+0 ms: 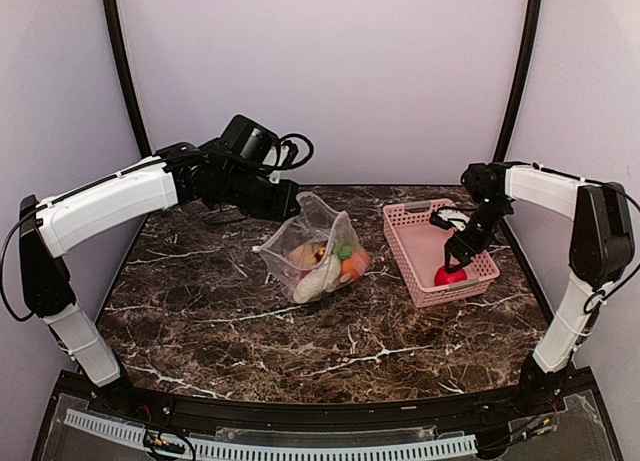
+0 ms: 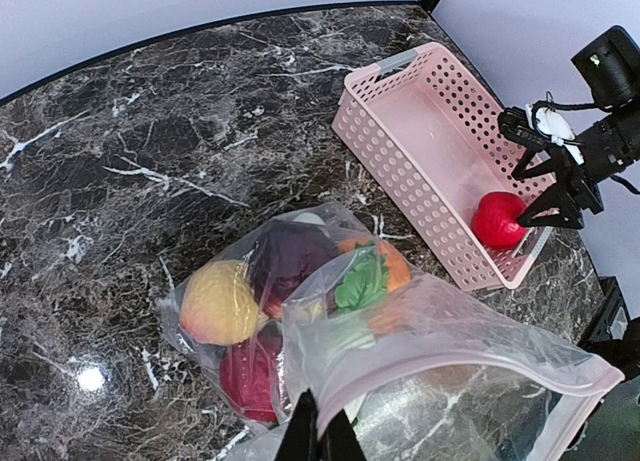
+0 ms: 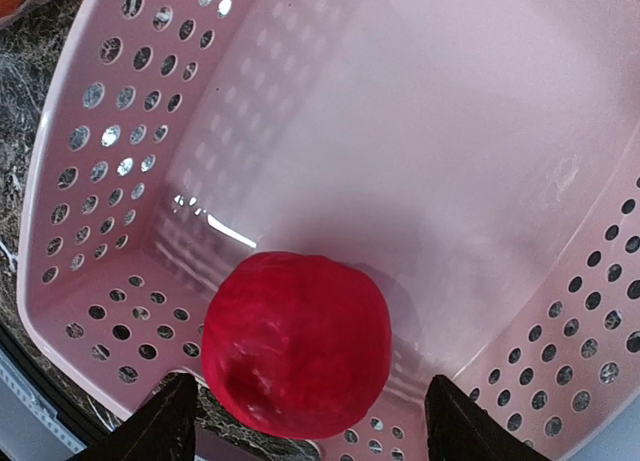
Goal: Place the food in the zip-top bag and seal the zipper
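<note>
In the left wrist view, my left gripper is shut on the rim of the clear zip top bag (image 2: 450, 326), whose mouth gapes toward the right. Through the film show a peach-coloured fruit (image 2: 218, 303), a dark purple piece (image 2: 290, 261), a red piece (image 2: 253, 373), green leaves (image 2: 362, 279) and an orange piece (image 2: 396, 269). A round red food piece (image 3: 298, 343) lies at the near end of the pink basket (image 3: 400, 121). My right gripper stands open over it, one finger on each side; a gap shows beside its right finger (image 3: 462, 426).
The perforated basket walls (image 1: 404, 256) rise close around the right gripper. Between bag and basket runs a narrow strip of dark marble tabletop (image 1: 376, 226). Left and front of the table are clear.
</note>
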